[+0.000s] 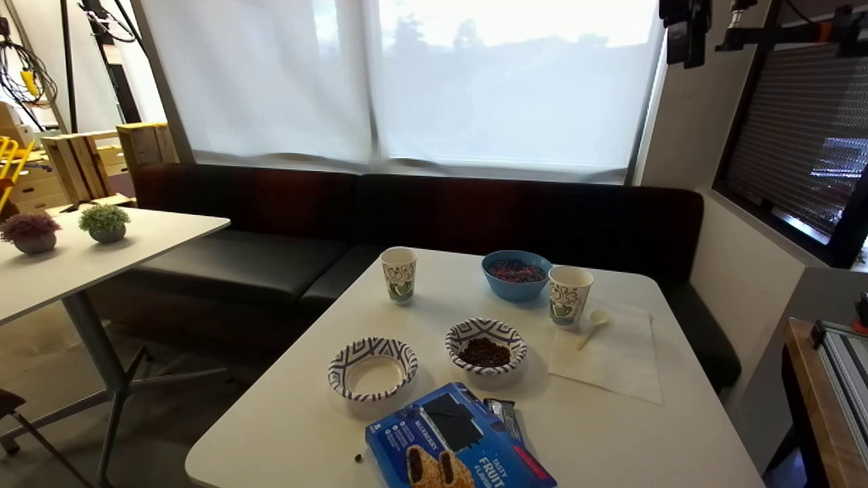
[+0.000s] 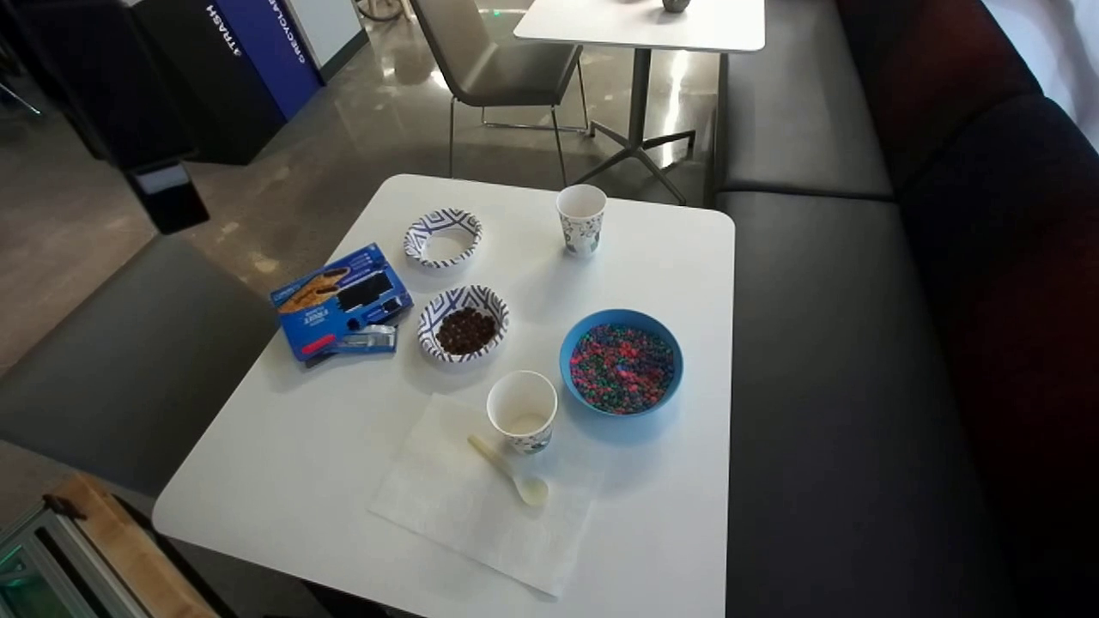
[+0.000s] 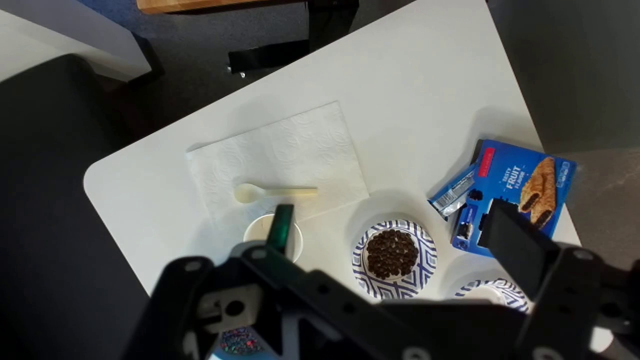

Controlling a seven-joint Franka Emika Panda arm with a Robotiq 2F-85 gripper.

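Observation:
Wide apart in the wrist view, the fingers of my gripper have nothing between them, and the gripper is open high above the table. Below it sits a patterned paper bowl (image 2: 433, 340) holding dark brown pieces (image 2: 466, 330). A second patterned bowl (image 1: 374, 369) stands beside it and looks empty. A blue bowl (image 2: 672, 376) holds small multicoloured pieces. One paper cup (image 2: 523, 407) stands upright by the napkin (image 2: 433, 505), where a pale spoon (image 2: 505, 465) lies. Another cup (image 1: 399, 275) stands apart from it. A blue fruit-bar box (image 3: 510, 186) lies flat near a wrapped bar (image 3: 454, 192).
The white table (image 2: 278, 484) has bare room along the side by the napkin. A small dark piece (image 1: 358, 458) lies loose near the box. A bench (image 1: 521, 219) runs behind the table, and a wooden-edged surface (image 1: 826, 390) stands to the right.

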